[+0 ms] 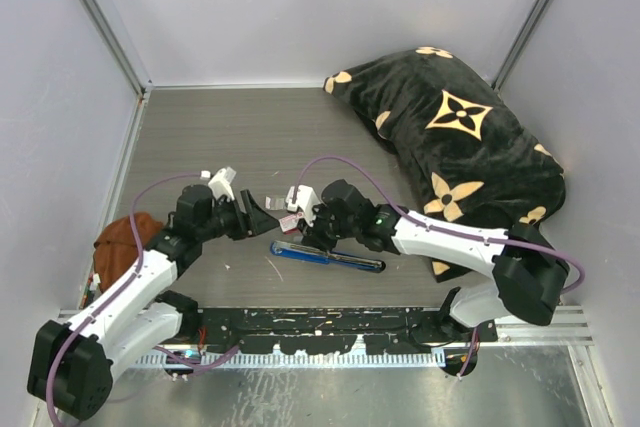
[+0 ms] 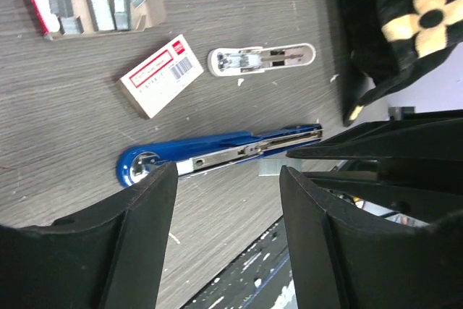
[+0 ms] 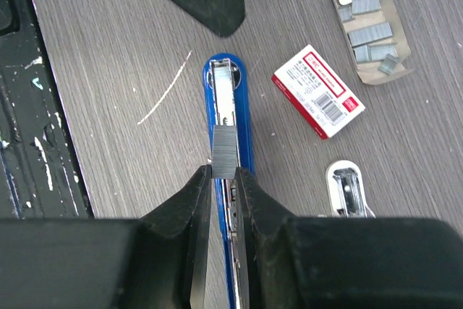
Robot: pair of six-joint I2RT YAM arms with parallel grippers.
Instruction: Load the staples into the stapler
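The blue stapler [image 2: 188,150] lies opened out on the table, its metal channel facing up. My right gripper is shut on a short strip of staples [image 3: 224,151], held above the stapler's channel in the right wrist view. The left wrist view shows the same staple strip [image 2: 273,167] at the tips of the right fingers [image 2: 318,150]. My left gripper is open, its fingers apart with nothing between them; in the top view the left gripper [image 1: 262,219] stands left of the stapler's end.
A white-and-red staple box [image 3: 320,92] lies beside the stapler. Near it are an open tray of staple strips [image 3: 370,30] and a small white stapler part [image 3: 349,189]. A dark patterned cloth [image 1: 460,137] covers the back right. Bare table lies at the back left.
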